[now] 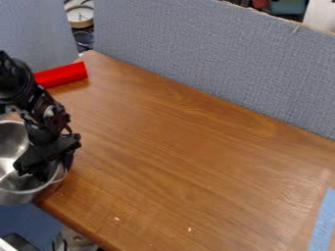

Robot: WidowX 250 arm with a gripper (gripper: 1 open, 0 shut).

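My black gripper (pixel 42 163) reaches in from the left edge, low over a shiny steel pot (pixel 19 186) at the table's left front edge. The fingers are down at the pot's right side and appear closed on its rim, though the exact contact is partly hidden by the gripper body. A red cylinder (pixel 61 75) lies on its side at the back left of the wooden table (pixel 183 157).
Grey padded walls (pixel 210 59) border the back and left. The middle and right of the table are clear. A blue tape strip (pixel 323 221) is at the right edge. Clutter sits beyond the walls and below the front edge.
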